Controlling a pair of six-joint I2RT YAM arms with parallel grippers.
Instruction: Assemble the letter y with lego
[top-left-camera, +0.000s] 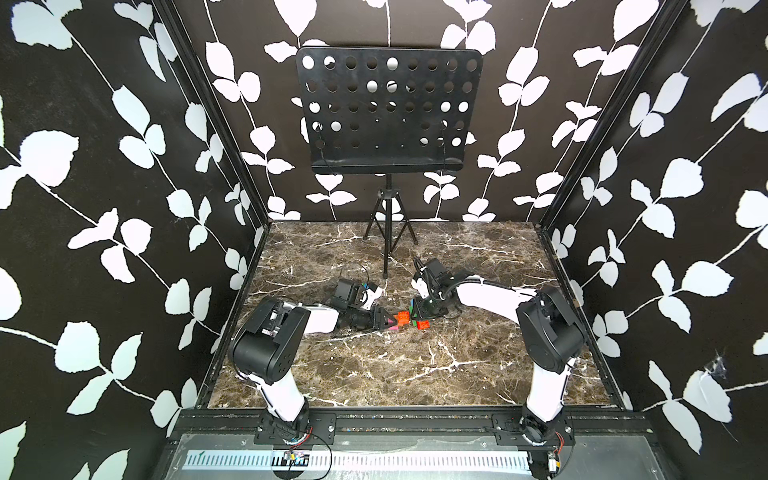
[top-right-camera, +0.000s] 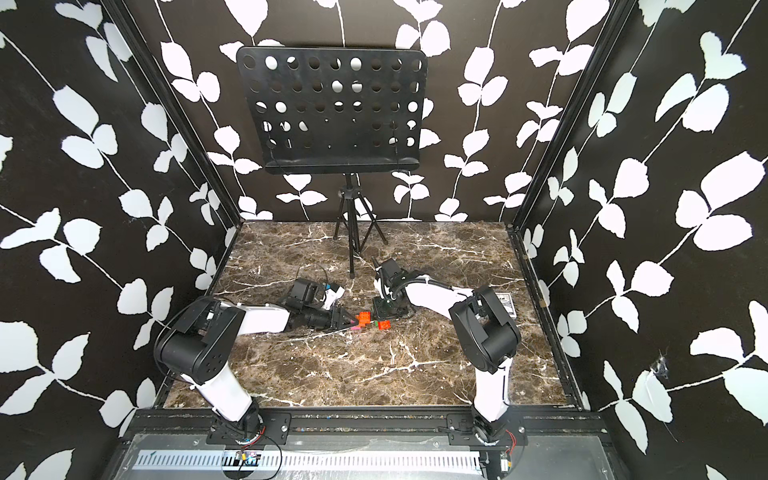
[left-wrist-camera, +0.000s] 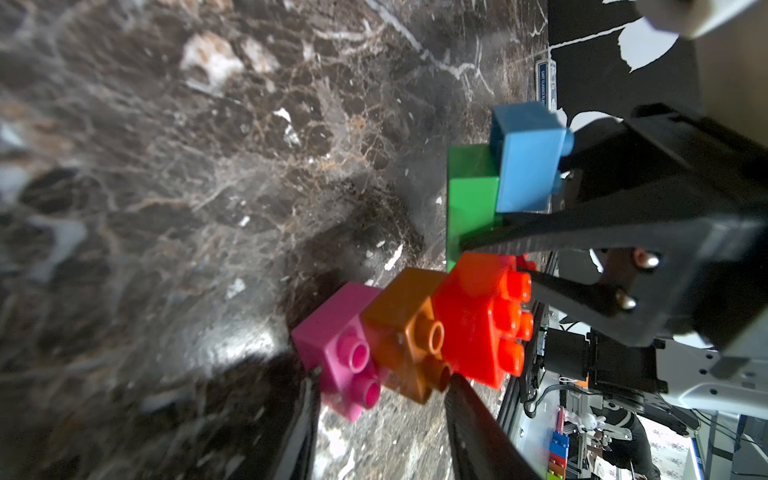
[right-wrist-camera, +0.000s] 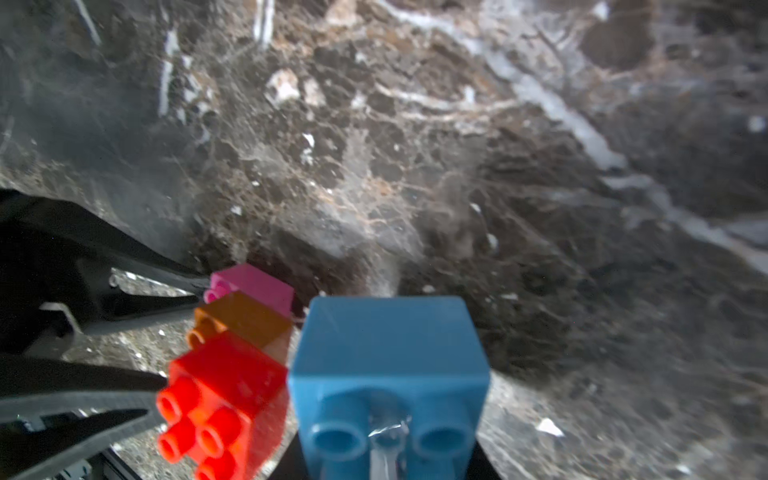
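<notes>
In the left wrist view a pink brick (left-wrist-camera: 328, 328), an orange brick (left-wrist-camera: 400, 320) and a red brick (left-wrist-camera: 472, 312) form a row, with my left gripper shut on the pink end. A green brick (left-wrist-camera: 472, 192) with a blue brick (left-wrist-camera: 528, 160) beside it is in my right gripper, next to the red brick. In the right wrist view the blue brick (right-wrist-camera: 388, 336) fills the lower middle, mostly hiding the fingers shut on it. Both grippers are low over the middle of the marble table (top-left-camera: 416, 368).
A black music stand (top-left-camera: 388, 112) stands at the back, its tripod on the table. The front and back of the tabletop are mostly clear. Dark patterned walls enclose the sides.
</notes>
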